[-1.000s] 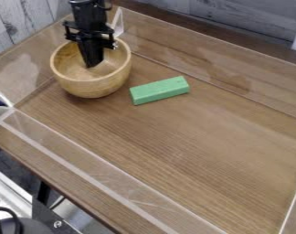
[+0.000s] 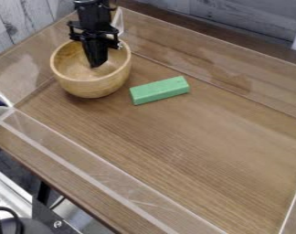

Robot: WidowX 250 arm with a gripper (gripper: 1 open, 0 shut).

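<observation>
My black gripper [image 2: 94,53] points down into a light wooden bowl [image 2: 89,84] at the upper left, its tips at the inside near the back rim. It looks shut; I see nothing clearly held between its fingers, though the tips are small in view. A green block [image 2: 159,90] lies on the table to the right of the bowl.
The wooden table [image 2: 187,164] is clear across the middle, front and right. Its left edge runs beside the bowl, with black cables below at the lower left. A wall stands behind at the top.
The gripper has shifted very slightly, its tips a little to the right; the bowl has not moved. The green block has not moved.
</observation>
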